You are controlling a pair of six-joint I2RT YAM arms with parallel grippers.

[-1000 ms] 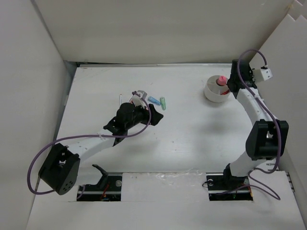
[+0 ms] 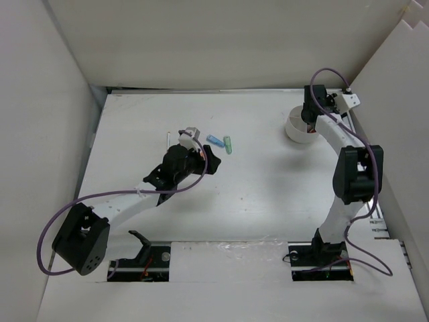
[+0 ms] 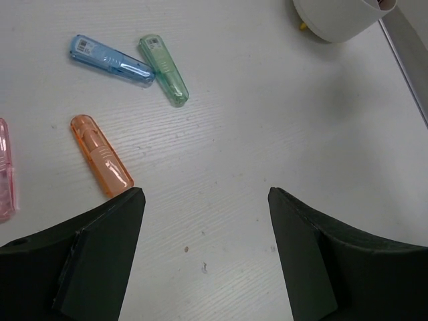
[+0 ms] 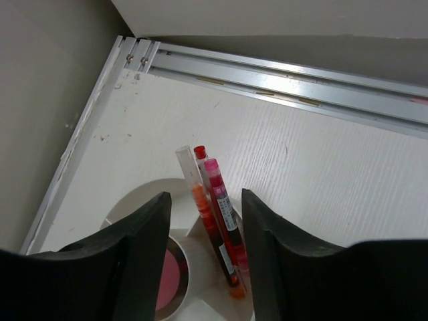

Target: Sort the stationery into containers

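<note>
My left gripper is open above the table, nothing between its fingers, near an orange marker (image 3: 101, 154), a pink one (image 3: 5, 170), a blue one (image 3: 111, 60) and a green one (image 3: 164, 70). My right gripper is over the white divided holder (image 2: 297, 131), its fingers part open on either side of several upright pens, including a pink-capped red one (image 4: 224, 200) and an orange one with a clear cap (image 4: 204, 207). Whether they touch is unclear. A round pink item (image 4: 170, 279) sits in another compartment.
The white table (image 2: 248, 188) is clear in the middle and front. A thin rod (image 2: 168, 141) lies left of the left arm. Walls and a metal rail (image 4: 287, 85) border the back and right edge, close to the right gripper.
My right arm has moved left over the holder and now covers the pink item in the top view. The left arm has shifted very slightly.
</note>
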